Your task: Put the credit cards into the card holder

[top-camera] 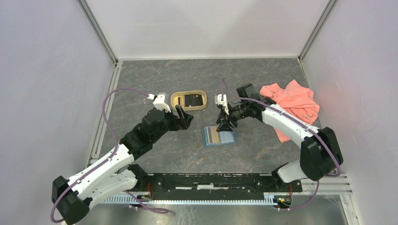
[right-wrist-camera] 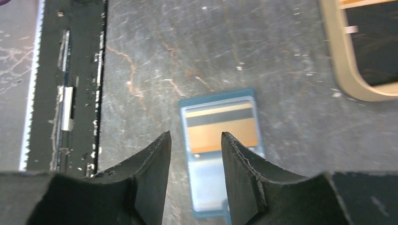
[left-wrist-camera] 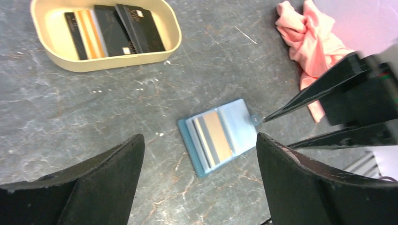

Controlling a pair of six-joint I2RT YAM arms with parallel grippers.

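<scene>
The blue card holder [top-camera: 227, 138] lies on the table, holding cards [left-wrist-camera: 216, 136] in tan and grey. Behind it, a cream tray [top-camera: 202, 105] contains several black and orange cards [left-wrist-camera: 91, 35]. My left gripper [top-camera: 184, 117] hangs open left of the holder, in front of the tray, with nothing between its fingers. My right gripper [top-camera: 224, 123] is raised over the holder; its fingertips stand a little apart in the right wrist view, with no card seen between them.
A pink cloth [top-camera: 295, 101] lies at the right of the table. The left and back parts of the table are otherwise clear.
</scene>
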